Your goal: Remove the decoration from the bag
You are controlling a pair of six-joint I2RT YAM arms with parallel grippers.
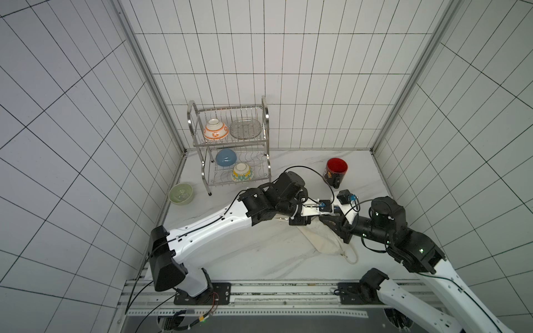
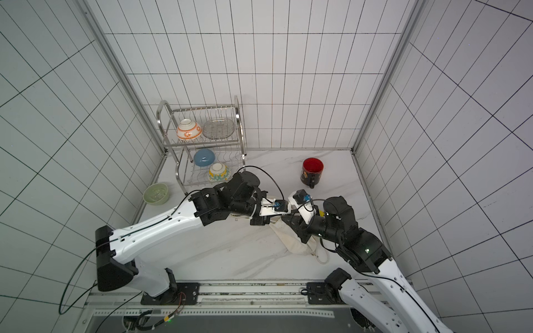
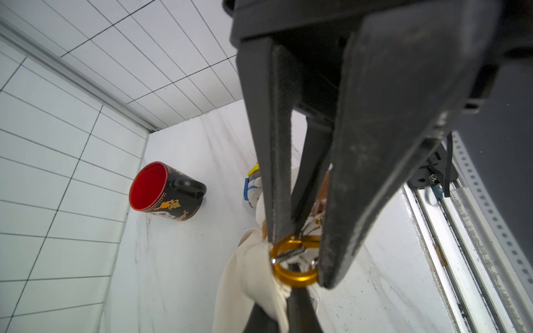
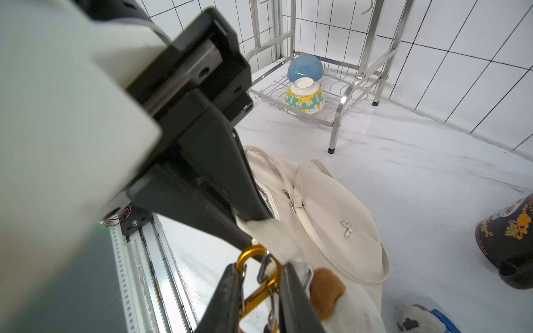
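The cream bag (image 4: 327, 205) lies on the counter under both arms. Its decoration, a gold carabiner (image 3: 297, 277) with silver clasps and brown plush (image 4: 324, 291), is at the meeting grippers, beside cream cloth. My left gripper has the cloth between its fingers; the carabiner is just beyond their tips. My right gripper is around the carabiner's lower part and clasps; how firmly it is closed cannot be told. In both top views the gripper tips overlap and are mostly hidden.
A red-lined black mug (image 1: 336, 172) stands at back right. A steel rack (image 1: 227, 143) with bowls is at back left, a green bowl (image 1: 181, 193) left of it. A small grey-and-blue plush (image 4: 416, 319) lies by the bag. The front counter is fairly clear.
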